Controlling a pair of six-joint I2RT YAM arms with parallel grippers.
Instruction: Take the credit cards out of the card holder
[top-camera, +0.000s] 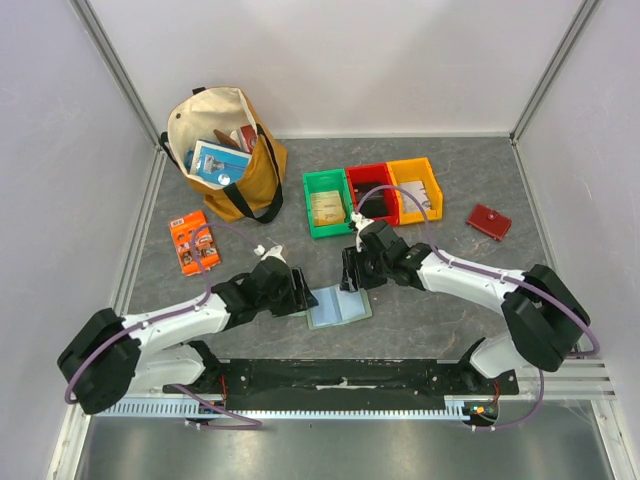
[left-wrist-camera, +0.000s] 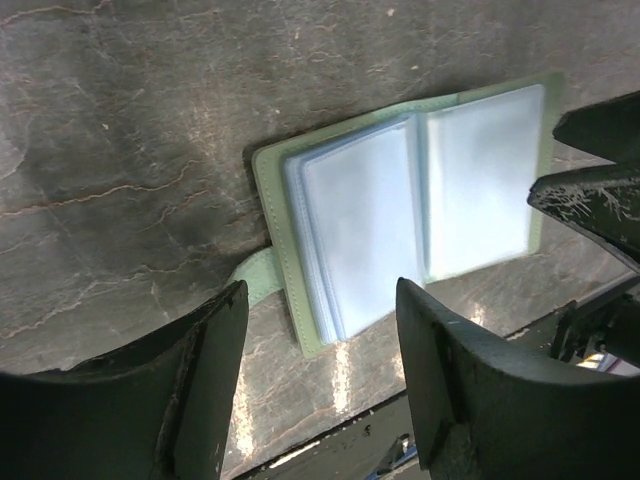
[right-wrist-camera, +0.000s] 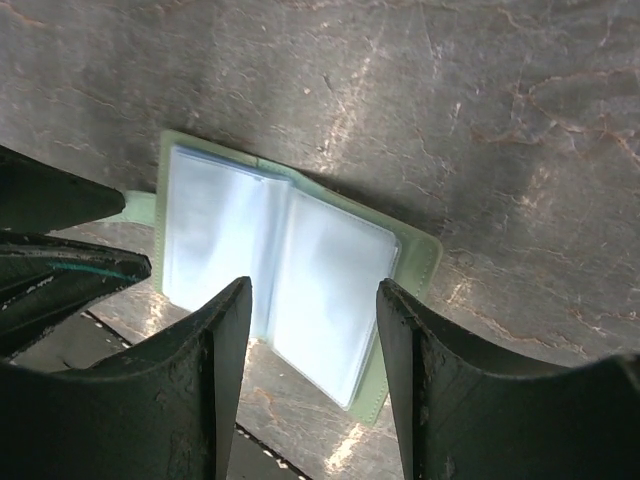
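Observation:
The card holder (top-camera: 337, 310) lies open and flat on the dark table, a pale green cover with clear sleeves, seen also in the left wrist view (left-wrist-camera: 360, 230) and the right wrist view (right-wrist-camera: 330, 300); whether cards are inside cannot be made out. My left gripper hangs above its left end, fingers apart with nothing visible between them. My right gripper is open above the holder's right part, its fingertips apart and empty.
Behind are green (top-camera: 313, 185), red (top-camera: 365, 172) and yellow (top-camera: 410, 168) bins, a tan bag (top-camera: 262, 180) at back left, an orange item (top-camera: 188, 230) at left and a red wallet (top-camera: 489, 221) at right.

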